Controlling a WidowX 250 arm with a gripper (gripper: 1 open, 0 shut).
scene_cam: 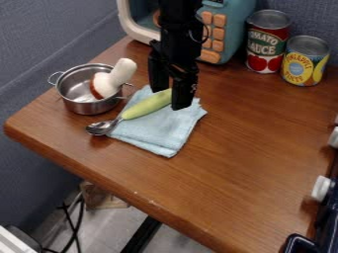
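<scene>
My black gripper (173, 87) is lowered over a pale blue cloth (161, 130) on the wooden table, around the upper end of a yellow-green banana-like object (136, 111); whether its fingers grip it is unclear. A metal spoon (101, 127) lies at the lower left of that object. A steel pot (82, 97) to the left holds a white item (121, 73) leaning over its rim.
At the back stand a teal toy appliance (224, 38), a tomato can (267, 42) and a yellow can (303, 63). Dark stove-like hardware with white knobs (319, 188) is at the right edge. The table's right middle is clear.
</scene>
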